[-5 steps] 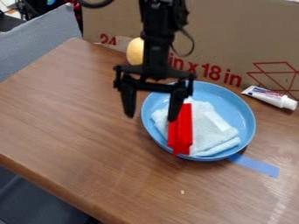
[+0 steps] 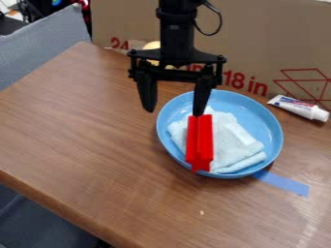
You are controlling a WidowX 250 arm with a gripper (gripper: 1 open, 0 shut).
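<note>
My black gripper is open above the left rear of a blue plate, nothing between its fingers. On the plate lies a white folded cloth, with a red elongated object lying on it, pointing toward the front edge.
A toothpaste tube lies behind the plate at the right, before a cardboard box. A yellow object is mostly hidden behind the gripper. Blue tape is on the table at front right. The table's left is clear.
My gripper rose over the plate's left part. The plate and its contents look unchanged.
</note>
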